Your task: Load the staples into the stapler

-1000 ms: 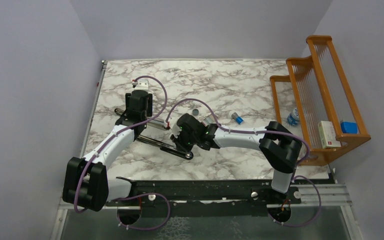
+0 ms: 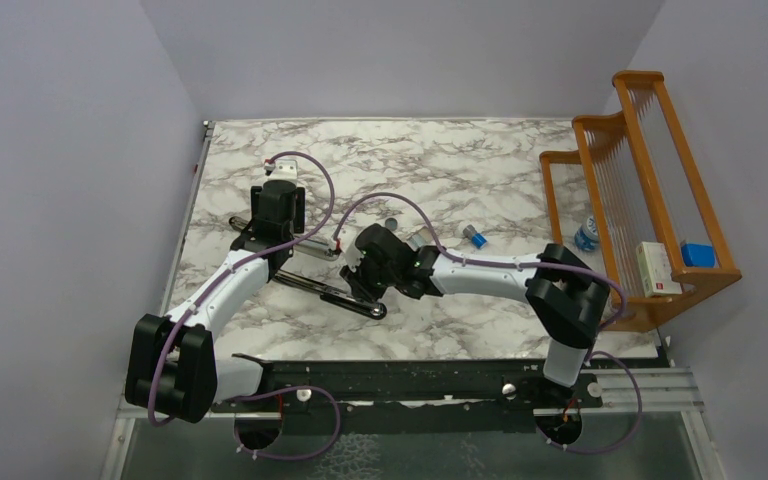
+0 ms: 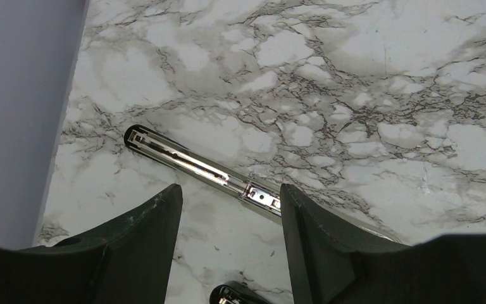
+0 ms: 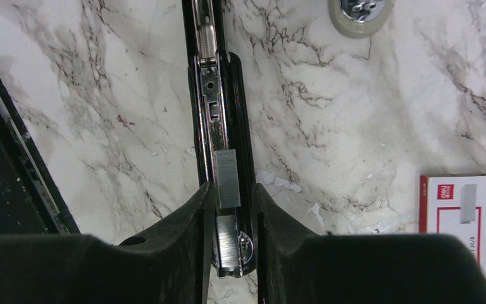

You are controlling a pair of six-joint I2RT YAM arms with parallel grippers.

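Note:
In the right wrist view a long black and silver stapler (image 4: 210,95) lies opened out on the marble table. One grey staple strip (image 4: 226,171) lies along its metal channel, slightly aslant. Below it, towards the stapler's end, is a second grey piece like a staple strip (image 4: 228,240). My right gripper is open over that end, its fingertips on either side of the upper strip with a gap showing. A second opened stapler (image 3: 193,164) lies further back. Above it my left gripper stands open, nothing held.
A white and red staple box (image 4: 430,202) lies right of the stapler. Nearby are a round grey object (image 4: 362,28) and a blue can-like item (image 2: 475,237). A wooden rack (image 2: 650,180) occupies the table's right side. Clear marble spreads across the back.
My right arm has shifted very slightly at the stapler's end. The left arm and the other objects look unmoved.

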